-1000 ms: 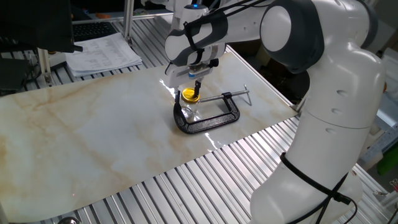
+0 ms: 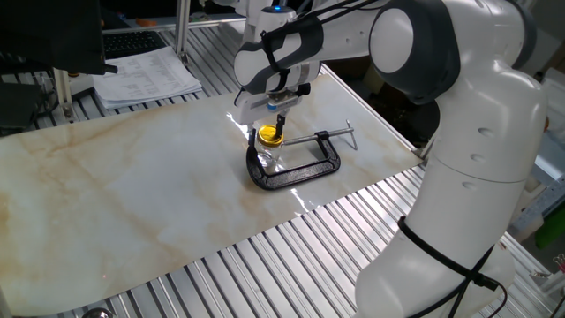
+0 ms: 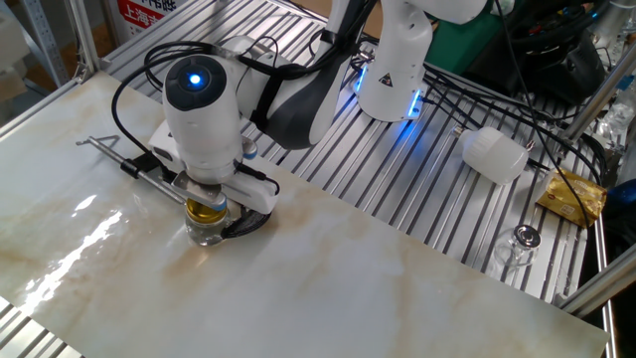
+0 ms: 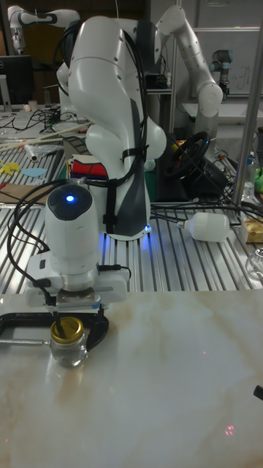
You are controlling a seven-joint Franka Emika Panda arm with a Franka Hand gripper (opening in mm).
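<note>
A clear glass jar with a gold lid (image 2: 270,135) stands upright, inside the frame of a black C-clamp (image 2: 296,177) that lies on the marbled board. In exterior view 3 the jar (image 4: 70,355) shows in front of the clamp's dark frame. My gripper (image 2: 267,132) points down over the jar, its dark fingers (image 2: 280,125) on either side of the lid in exterior view 1. Whether they press on the lid cannot be made out. The hand covers part of the lid (image 3: 206,212) in exterior view 2.
The clamp's screw (image 3: 129,164) reaches out beside the jar. Much of the marbled board (image 2: 115,203) is bare. Beyond its edge, on the slatted table, are a white bulb-shaped object (image 3: 494,155), a small glass jar (image 3: 517,246) and a gold packet (image 3: 571,197). Papers (image 2: 146,79) lie behind.
</note>
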